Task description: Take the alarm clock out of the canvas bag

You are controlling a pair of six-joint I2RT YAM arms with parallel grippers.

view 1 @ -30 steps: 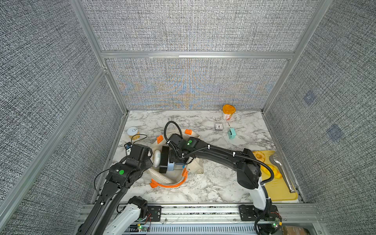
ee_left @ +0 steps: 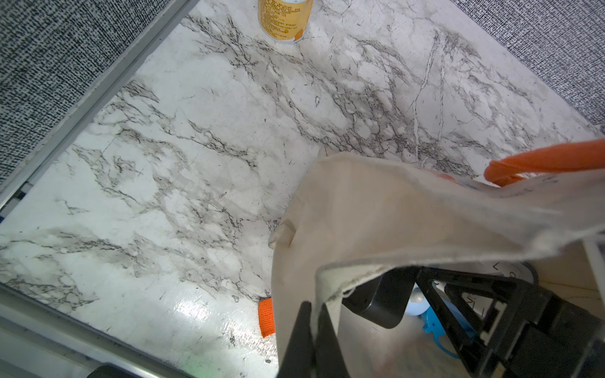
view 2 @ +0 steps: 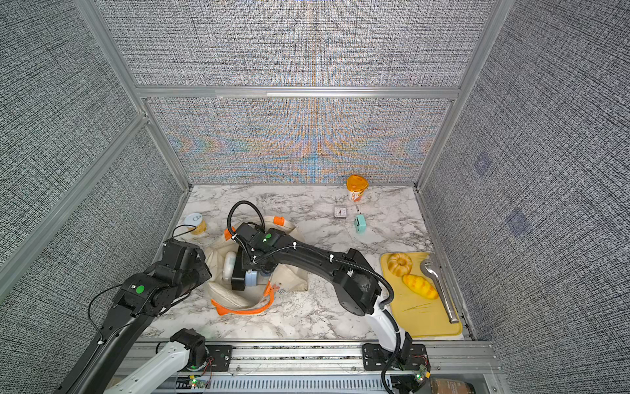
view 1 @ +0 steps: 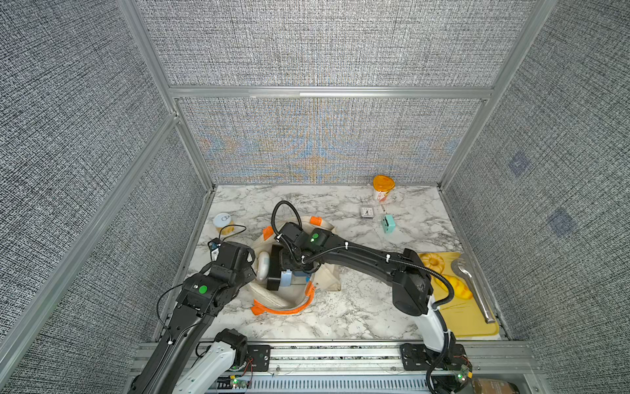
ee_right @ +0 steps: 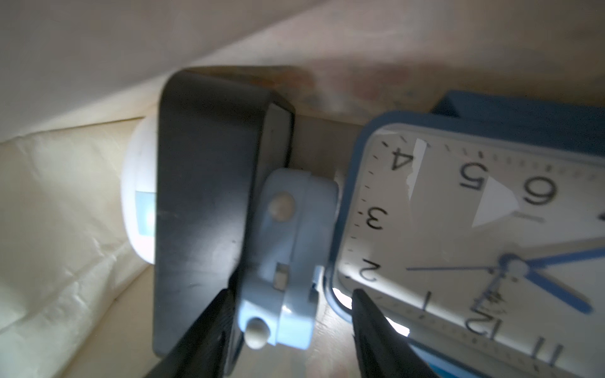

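Observation:
The canvas bag [view 1: 279, 302] with orange handles holds a black object [ee_right: 201, 208], a white item [ee_right: 140, 189], a light blue object [ee_right: 283, 252] and the alarm clock [ee_right: 466, 239], face up with blue rim. My right gripper reaches into the bag at the light blue and black objects beside the clock; its fingers hold the light blue one between them. My left gripper is shut at the bag's fabric edge, which rises by its fingertips.
A yellow can [ee_left: 283, 19] stands left behind the bag. A small clock [view 1: 367, 212], teal object [view 1: 388, 224] and orange cup [view 1: 383, 190] sit at the back right. A yellow board [view 1: 472, 321] with bread and a metal tool lies at the right.
The right arm has shifted slightly left over the last second, over the bag's contents. The left arm has not visibly moved.

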